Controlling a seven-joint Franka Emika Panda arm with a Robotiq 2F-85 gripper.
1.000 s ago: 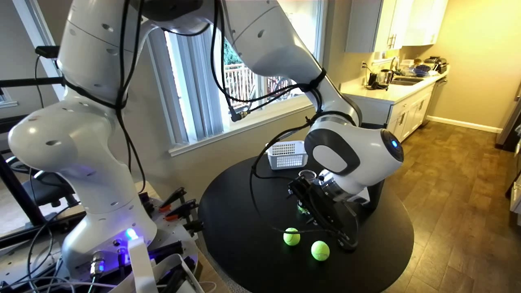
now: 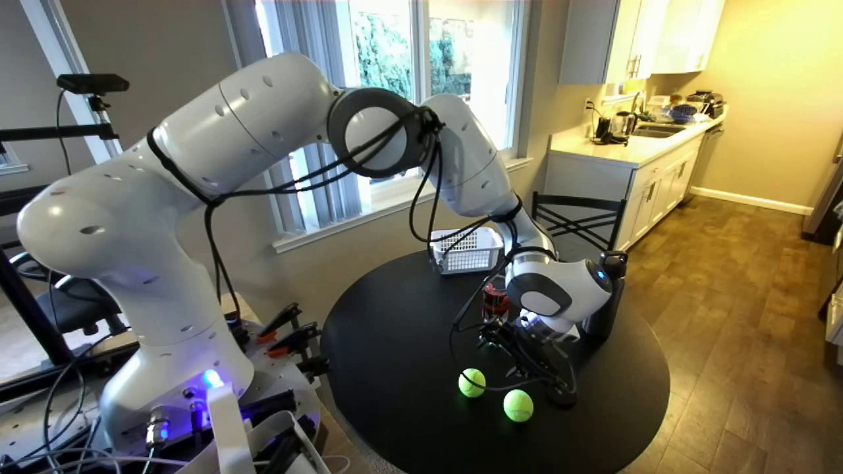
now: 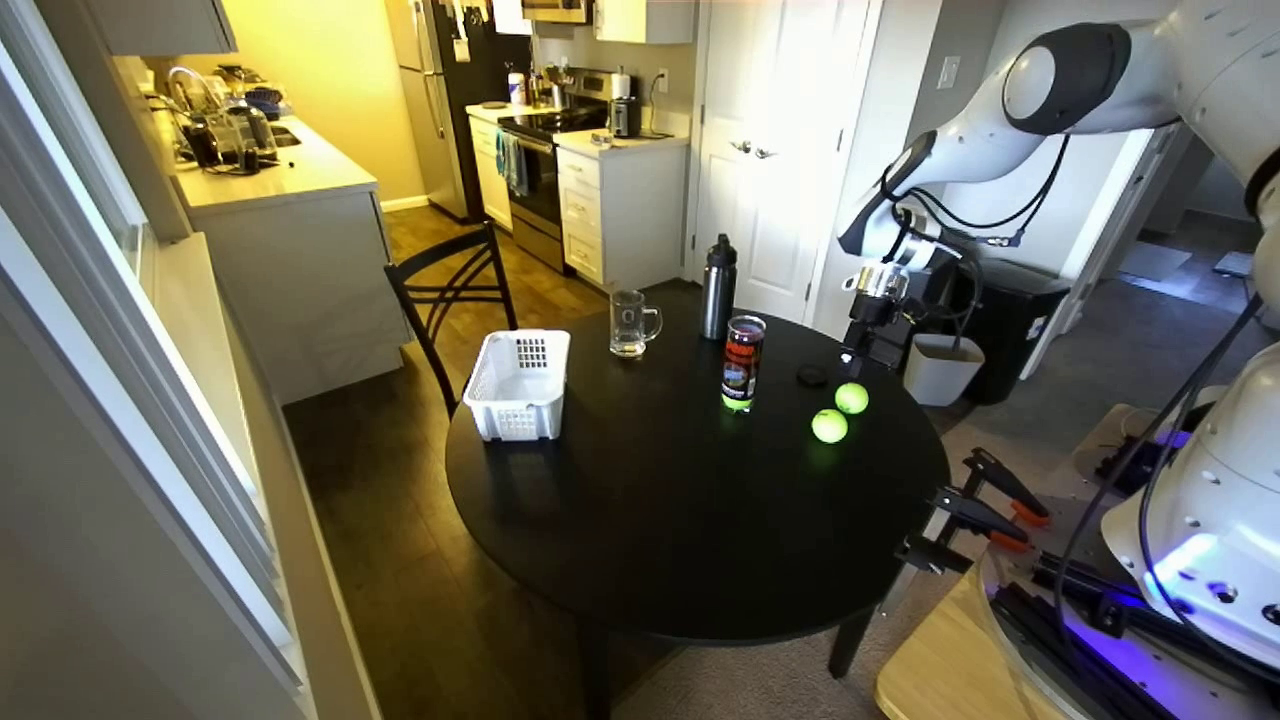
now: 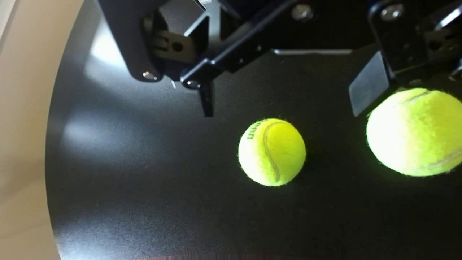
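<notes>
Two yellow-green tennis balls lie on the round black table; in the wrist view one ball (image 4: 271, 152) is near the middle and the other ball (image 4: 418, 134) is at the right edge. My gripper stands open above the table with nothing between its fingers. One finger (image 4: 370, 84) overlaps the right-hand ball's upper left edge in that view; whether they touch I cannot tell. Exterior view 2 has the gripper (image 3: 861, 350) just beyond the two balls (image 3: 851, 397). A clear tennis ball can (image 3: 743, 354) stands upright nearby with a ball showing at its bottom.
A white basket (image 3: 518, 420) sits toward the window side. The glass mug (image 3: 627, 326) and tall metal bottle (image 3: 719, 288) stand at the far side of the table. A small dark disc (image 3: 812, 376) lies near the balls. The table's front half (image 3: 696, 528) is clear.
The arm has bent into a lower pose, and its wrist has shifted left in exterior view 1. More of the can shows there now. Both balls are where they were.
</notes>
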